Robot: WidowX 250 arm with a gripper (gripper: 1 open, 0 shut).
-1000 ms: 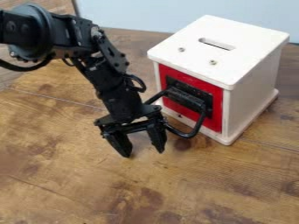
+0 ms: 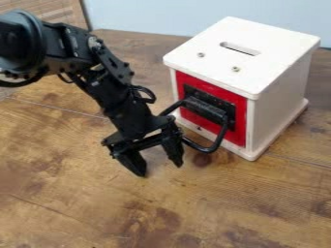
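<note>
A black robot arm reaches down from the upper left, and its gripper [image 2: 154,162] hangs low over the wooden table with its two fingers spread and nothing visible between them. Right of it stands a white box [image 2: 282,105] with a slot in the top and a red front panel [image 2: 192,65]. A black fitting [image 2: 208,106] with a looped dark handle or tube sits on that panel; the loop reaches down close behind the gripper, and I cannot tell whether they touch.
Bare wooden table [image 2: 165,213] fills the foreground and lower left. A pale wall runs behind the box.
The arm and gripper have shifted very slightly; the box looks unmoved.
</note>
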